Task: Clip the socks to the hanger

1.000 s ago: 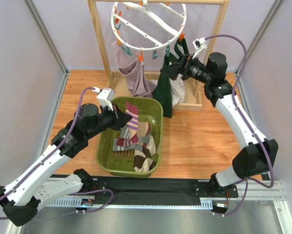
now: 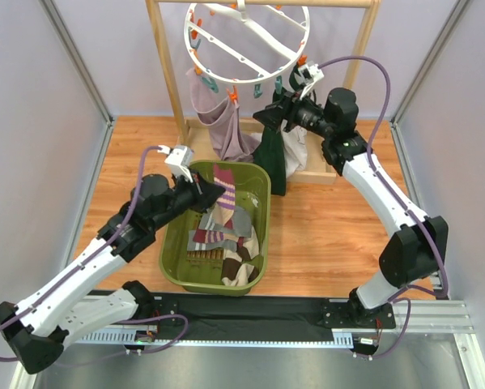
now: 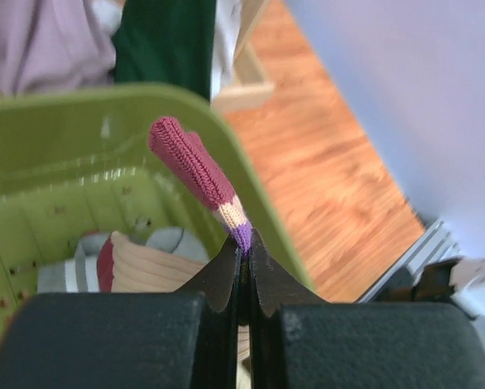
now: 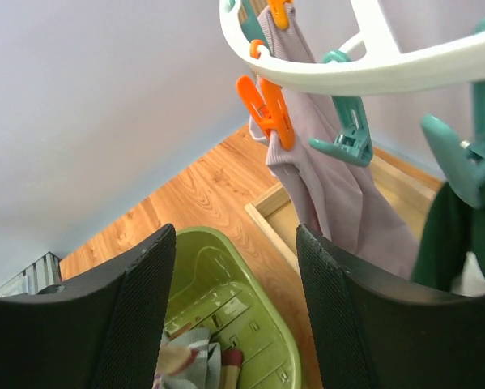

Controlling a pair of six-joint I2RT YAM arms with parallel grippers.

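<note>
My left gripper (image 2: 213,191) is shut on a maroon, cream and purple striped sock (image 3: 190,162), held over the green bin (image 2: 169,251). More striped socks (image 2: 242,263) lie in the bin. My right gripper (image 2: 270,117) stands open, nothing between its fingers, below the white ring hanger (image 2: 258,81) and its orange clips (image 4: 274,113) and teal clips (image 4: 346,142).
Lilac cloth (image 2: 222,126) and dark green cloth (image 2: 270,158) hang from the clips over the wooden stand (image 2: 311,174). Bare wooden floor (image 2: 331,235) lies right of the bin.
The right arm has moved left toward the hanger. The left gripper has shifted slightly with the sock.
</note>
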